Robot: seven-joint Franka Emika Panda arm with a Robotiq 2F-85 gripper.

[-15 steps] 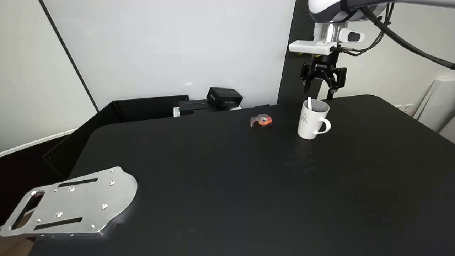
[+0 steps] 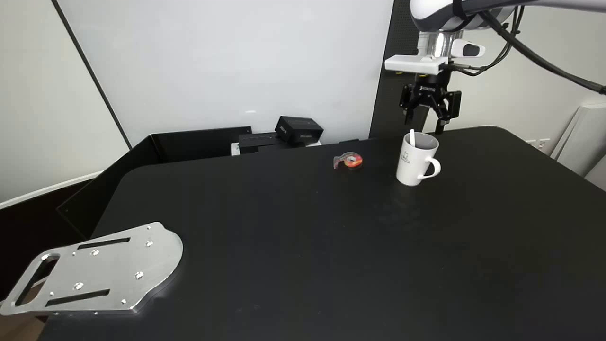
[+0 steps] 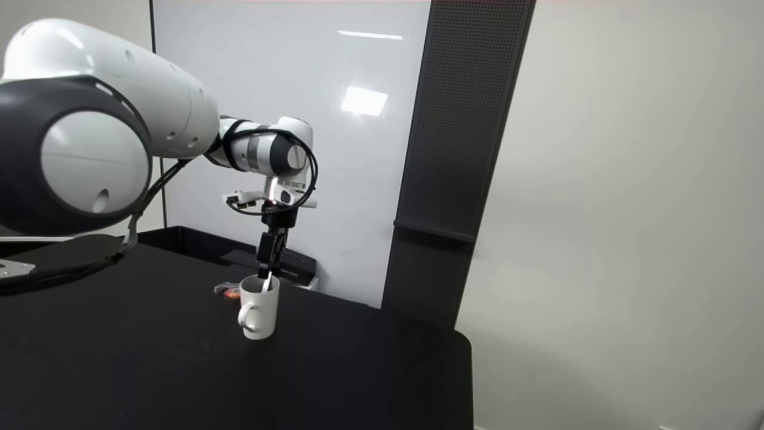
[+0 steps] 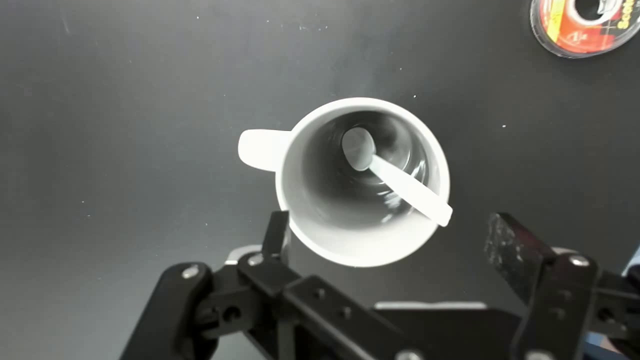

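A white mug (image 2: 411, 165) stands upright on the black table, its handle pointing right in the first exterior view. Inside it leans a white spoon (image 4: 409, 188), bowl down at the bottom, with the handle's end resting over the rim. Above the mug hangs my gripper (image 2: 424, 122), pointing down with its fingers wide apart and nothing between them. In the wrist view its fingers (image 4: 277, 235) lie to either side of the image's lower half, and the mug (image 4: 324, 243) appears beyond them. The second exterior view shows the gripper (image 3: 264, 276) just over the mug's rim.
A clear tape dispenser with a red roll (image 2: 352, 161) lies left of the mug. Far off at the front left is a silver metal plate (image 2: 113, 264). Black boxes (image 2: 299, 130) sit behind the table's back edge. The middle of the table is bare.
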